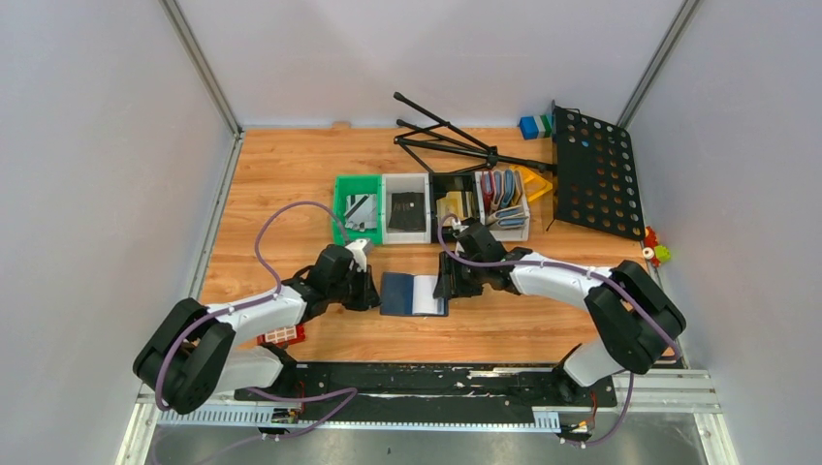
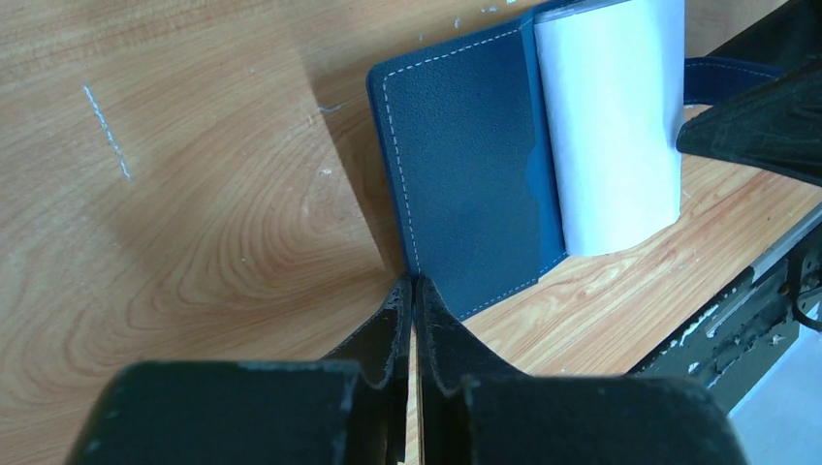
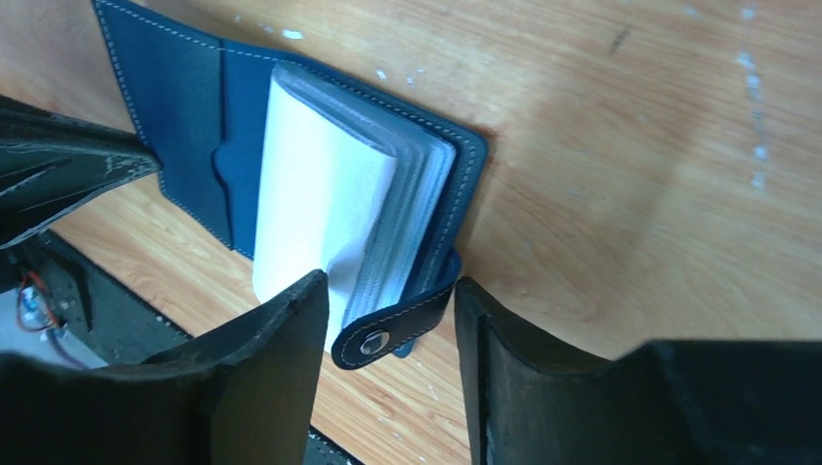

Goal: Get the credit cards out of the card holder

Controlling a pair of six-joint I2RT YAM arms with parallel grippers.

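The dark blue card holder point(image 1: 397, 294) lies open on the wood table, with a white sleeve block point(image 3: 310, 184) on its right half and a snap strap point(image 3: 407, 320) at that side. My left gripper is shut at the edge of the holder's left flap; nothing shows clearly between its fingertips. My right gripper stands part open over the holder's right end, its fingertips either side of the strap. I cannot make out separate cards inside the sleeves.
Behind the holder stand a green bin point(image 1: 342, 203), a white bin, a dark bin and a bin of packed items. A black stand point(image 1: 596, 174) lies at the back right. The table's front edge is close below.
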